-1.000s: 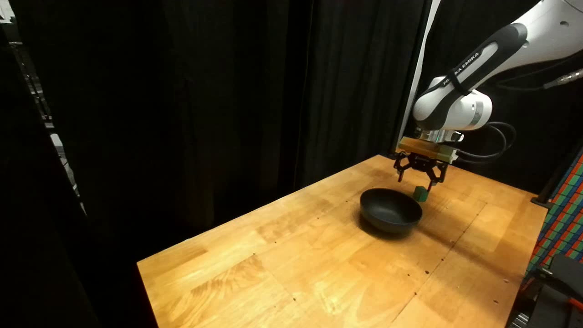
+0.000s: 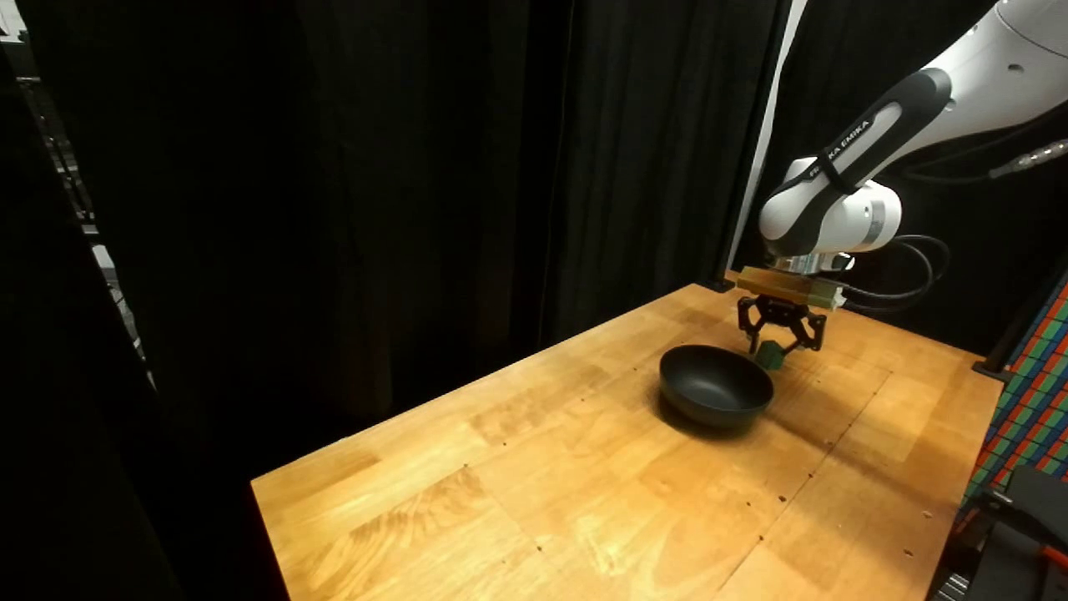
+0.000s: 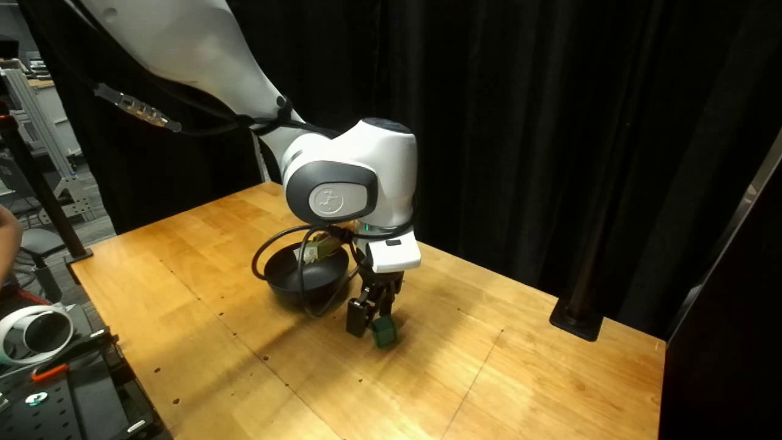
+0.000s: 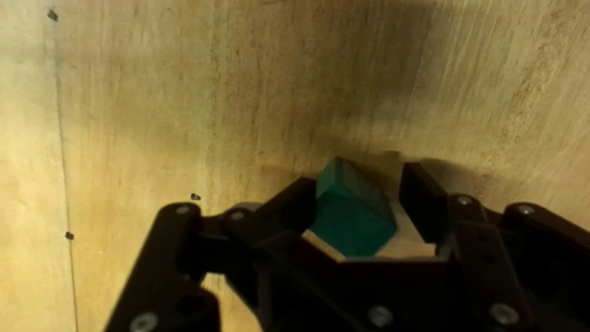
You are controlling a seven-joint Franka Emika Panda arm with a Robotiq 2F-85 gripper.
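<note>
A green cube (image 4: 354, 224) sits on the wooden table, turned at an angle between the two fingers of my gripper. In the wrist view the left finger (image 4: 298, 202) is up against the cube or nearly so, while a gap shows between the cube and the right finger. The fingers are part open, not closed on it. From the first exterior view, the gripper (image 2: 771, 347) is low over the table with the cube (image 2: 770, 355) at its fingertips. The second exterior view shows the cube (image 3: 384, 331) resting beside the dark fingers.
Close to the gripper stands a black bowl (image 2: 715, 385), its inside empty where it shows. The wooden table (image 2: 561, 471) is otherwise bare, with wide free room. Black curtains hang behind it, and cables loop from the wrist.
My gripper has come down and slightly to the right in the first exterior view, bringing its fingers around the cube. Its fingers have narrowed. The bowl and cube appear unmoved.
</note>
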